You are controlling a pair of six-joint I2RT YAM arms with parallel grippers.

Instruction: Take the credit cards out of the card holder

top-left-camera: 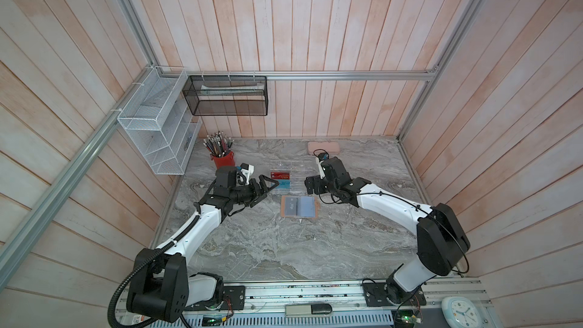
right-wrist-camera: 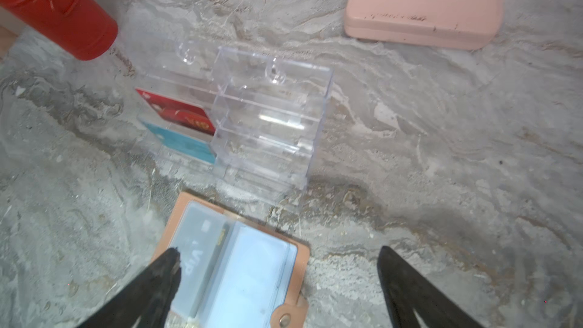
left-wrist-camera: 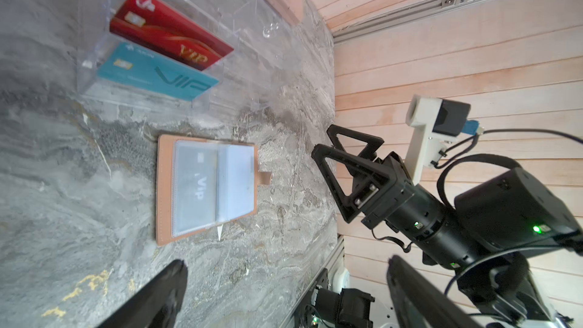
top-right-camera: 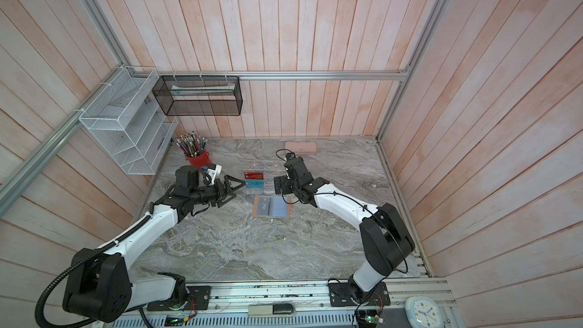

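Note:
A brown card holder point(left-wrist-camera: 164, 194) lies open and flat on the marble table, with clear sleeves facing up. Its left sleeve shows a greyish card point(left-wrist-camera: 197, 185) marked VIP; a pale blue-white sleeve point(right-wrist-camera: 249, 276) covers the other side. Behind it stands a clear acrylic rack point(right-wrist-camera: 273, 91), where a red card point(left-wrist-camera: 170, 27) and a teal card point(left-wrist-camera: 158, 71) sit in the left column. My left gripper point(top-left-camera: 271, 189) hovers left of the card holder, open and empty. On the other side, my right gripper point(top-left-camera: 308, 186) is also open, with nothing held, above the table.
The rack's right column looks empty. A red bucket of pens point(top-left-camera: 223, 159) stands at the back left, and a pink case point(right-wrist-camera: 425, 12) lies by the back wall. Wire baskets point(top-left-camera: 227, 96) hang above. The front of the table point(top-left-camera: 297, 246) is clear.

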